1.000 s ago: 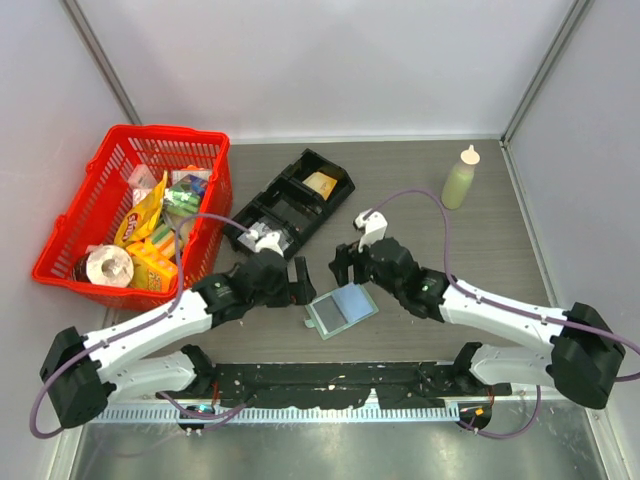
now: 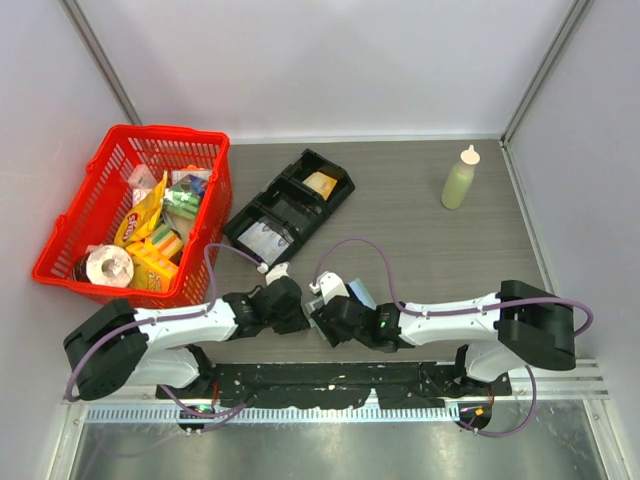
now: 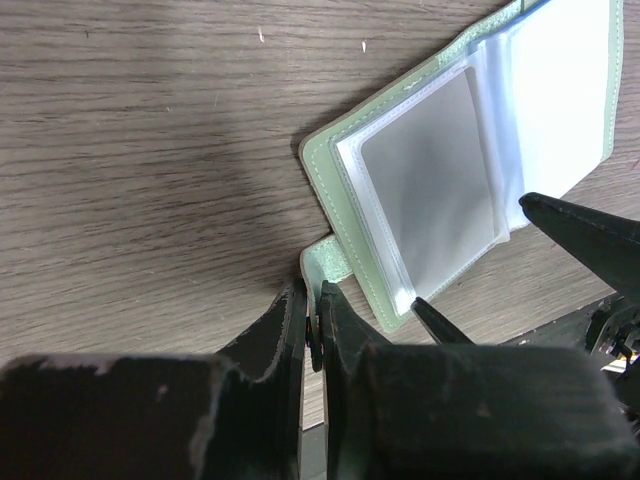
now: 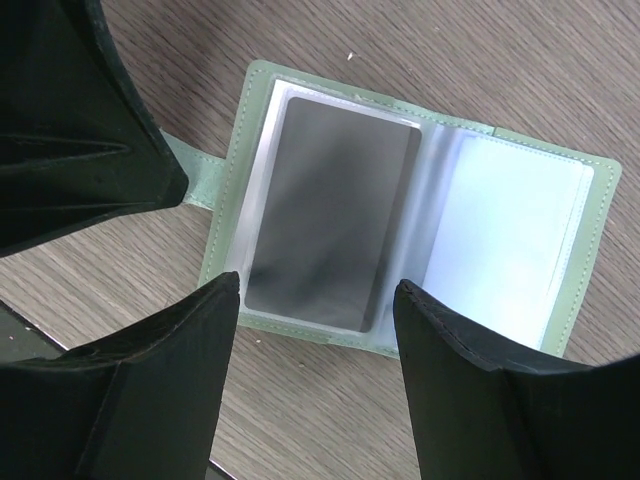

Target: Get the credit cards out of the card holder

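Note:
Flat and opened out on the table, the light green card holder (image 4: 600, 200) has clear sleeves and a grey card (image 4: 335, 215) showing in its left half. The right half looks white (image 4: 510, 220). A short green tab (image 3: 327, 262) sticks out of its left edge, and my left gripper is shut on that tab. Above the grey-card half, my right gripper stands partly open, its two fingers apart and nothing between them. From the top, both arms cover most of the holder.
A red basket (image 2: 75, 215) full of packets stands at the left. Behind the grippers lies a black tray (image 2: 262, 205) with compartments. A green bottle (image 2: 458, 183) is at the back right. The table's right side is clear.
Both arms have moved in over the holder. The left gripper came down and shut on the tab; the right one moved left and toward the front, over the holder.

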